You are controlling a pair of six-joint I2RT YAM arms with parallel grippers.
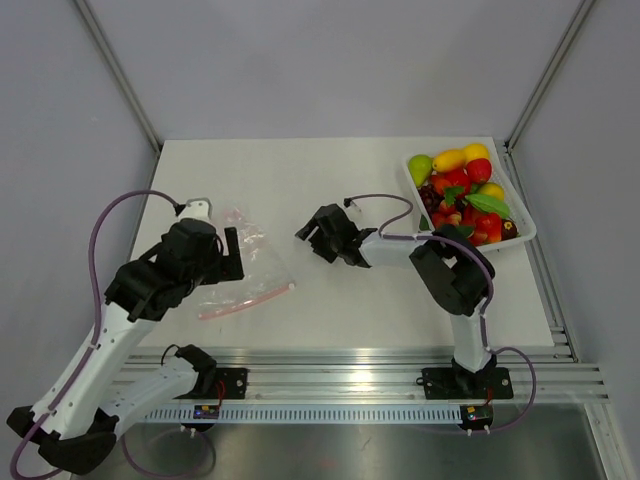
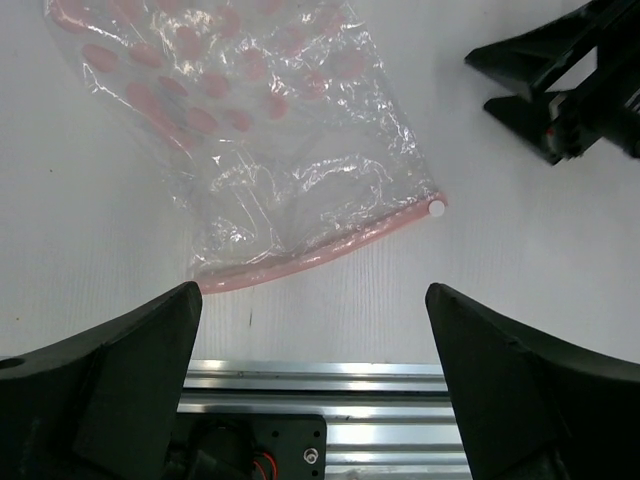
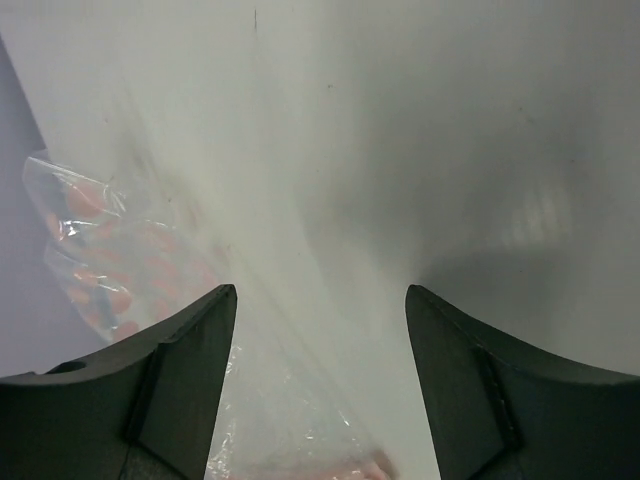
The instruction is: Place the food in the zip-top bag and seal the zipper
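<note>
A clear zip top bag (image 1: 262,262) lies flat on the left of the white table, with red spots toward its far end. Its pink zipper strip (image 2: 330,252) faces the near edge, and a small white slider (image 2: 436,208) sits at the right end. Above the bag hangs my left gripper (image 1: 228,255), open and empty. To the right of the bag, clear of it, my right gripper (image 1: 308,238) is also open with nothing between its fingers. The food (image 1: 465,190), mostly fruit, fills a white basket at the far right.
The white basket (image 1: 525,222) stands at the table's right edge, partly behind the right arm's elbow. Bare table (image 1: 330,170) stretches across the back middle. A metal rail (image 1: 330,360) borders the near side.
</note>
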